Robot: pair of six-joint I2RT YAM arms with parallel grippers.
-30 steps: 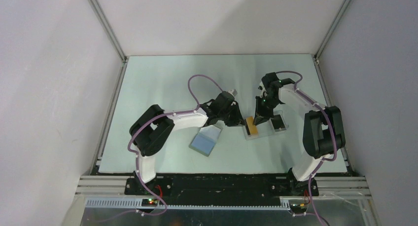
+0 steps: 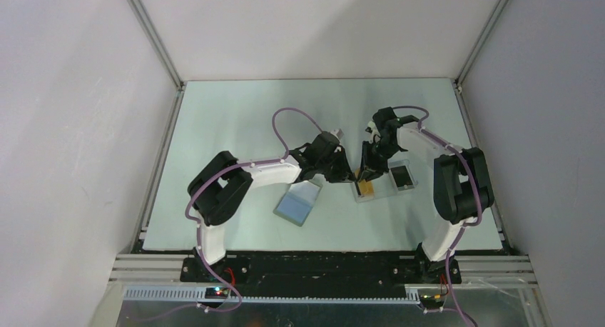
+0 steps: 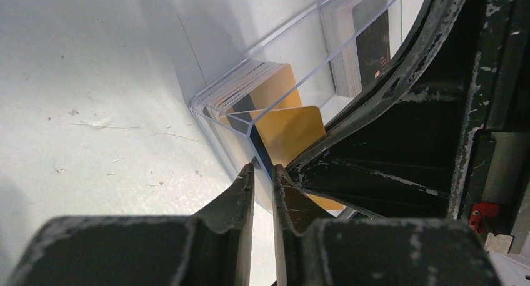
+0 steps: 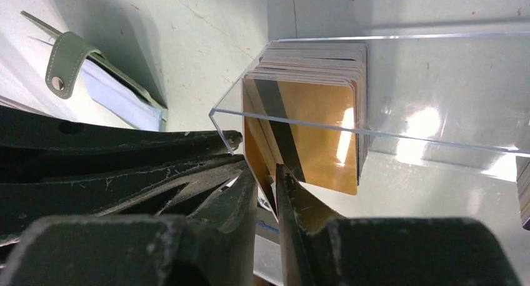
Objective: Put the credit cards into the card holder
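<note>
A clear box (image 2: 378,190) holds gold cards (image 2: 366,188) at its left end and dark cards (image 2: 402,175) at its right. One gold card (image 3: 290,131) leans apart from the stack (image 4: 319,123), at the box's left wall. At its left edge are the fingertips of my left gripper, a narrow gap between them. From the right, my right gripper reaches down at the same card, its fingertips close together around the card's edge; whether either grips it is unclear. The card holder (image 2: 298,201) lies open to the left, its green snap strap (image 4: 65,64) showing in the right wrist view.
Both grippers nearly touch above the box, and each blocks part of the other's wrist view. The box's thin clear rim (image 4: 350,128) runs close by the fingers. The white table (image 2: 235,120) is bare at the back and the front.
My right gripper has moved left and slightly down, closing in on the left gripper over the gold cards. The left arm, the box and the card holder look unmoved.
</note>
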